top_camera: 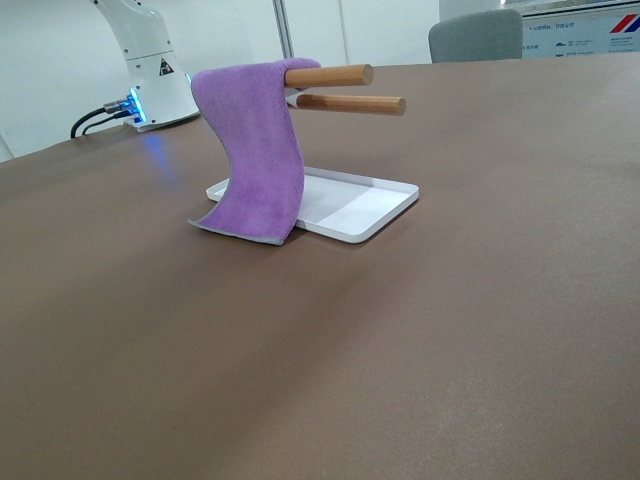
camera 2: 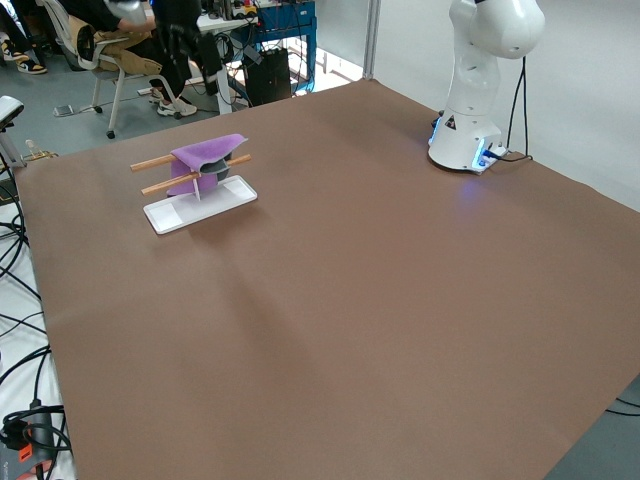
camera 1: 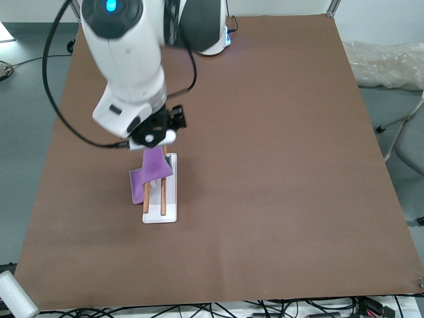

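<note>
A purple cloth (top_camera: 250, 150) is draped over wooden rods (top_camera: 355, 105) of a rack standing on a white tray (top_camera: 360, 210); it also shows on the rack in the left view (camera 1: 152, 165). My gripper (camera 1: 165, 126) is raised above the rack's far end in the left view, and at the top edge of the right view as a dark shape (camera 2: 190, 50). It is out of frame in the top view. Whether its fingers are open or shut cannot be told.
The brown table (camera 1: 278, 165) is largely clear around the rack. A robot arm base (camera 2: 460, 135) stands at the back edge. Cables run along the table's near edge in the left view.
</note>
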